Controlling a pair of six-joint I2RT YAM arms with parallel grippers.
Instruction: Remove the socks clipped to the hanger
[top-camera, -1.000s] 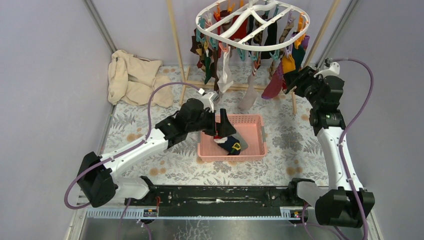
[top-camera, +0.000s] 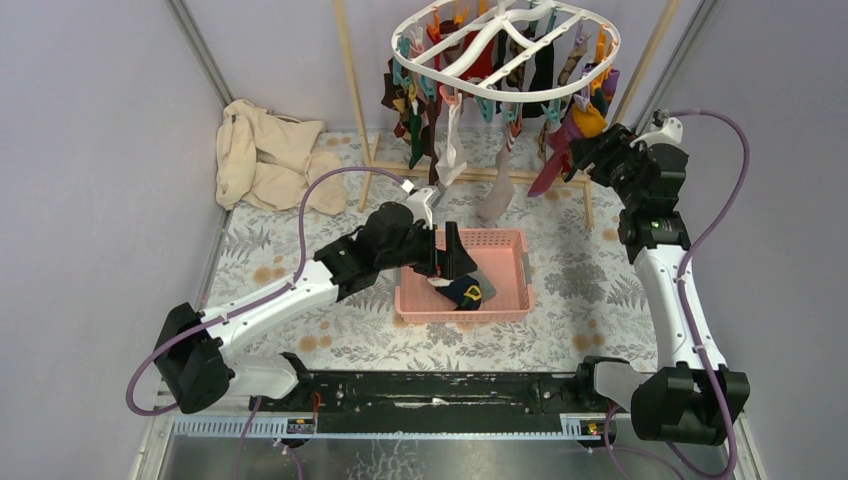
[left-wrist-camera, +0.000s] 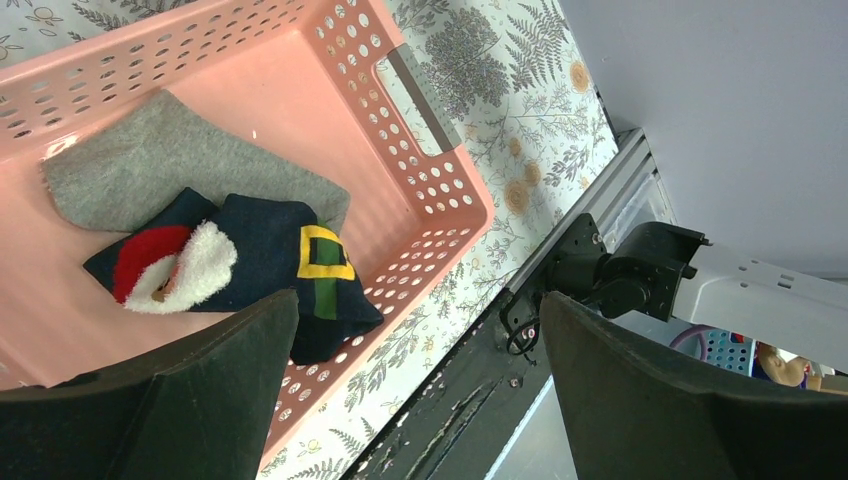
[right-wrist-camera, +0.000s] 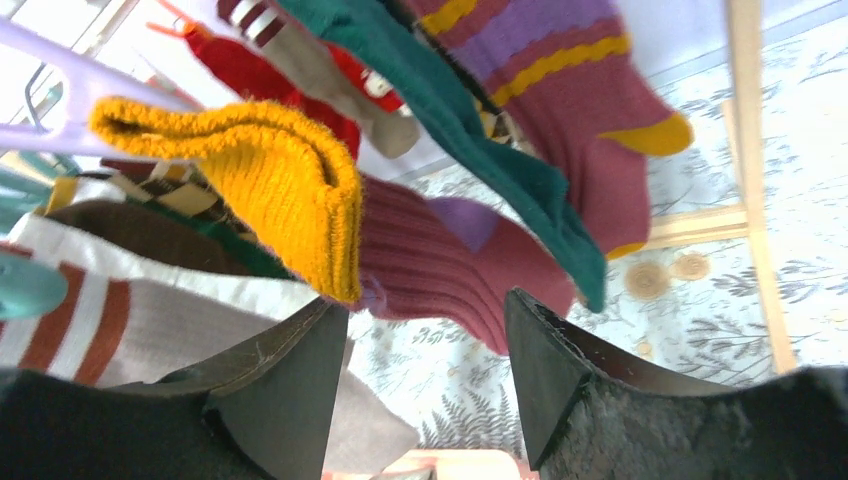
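Observation:
Socks hang from clips around the white hanger (top-camera: 508, 97). On its right side hangs a maroon sock with a yellow-orange cuff (top-camera: 589, 121). My right gripper (top-camera: 574, 158) is close below it. In the right wrist view the orange cuff (right-wrist-camera: 290, 180) lies above the left finger, and the maroon sock body (right-wrist-camera: 450, 260) passes behind the gap. The fingers stand apart, and no sock appears gripped. Above the pink basket (top-camera: 410, 312), my left gripper (top-camera: 447, 250) is open and empty. A grey sock (left-wrist-camera: 190, 165) and a navy sock with a buckle pattern (left-wrist-camera: 260, 235) lie inside the basket.
A wooden frame (top-camera: 352, 70) stands behind the hanger. Beige cloth (top-camera: 265, 155) is heaped at the back left. Neighbouring socks, such as a teal one (right-wrist-camera: 450, 125), crowd the right gripper. The patterned table (top-camera: 590, 290) is free right of the basket.
My right gripper went slightly right and up. The orange-cuffed sock has swung right, and its cuff looks higher and turned. My left arm is nearly still.

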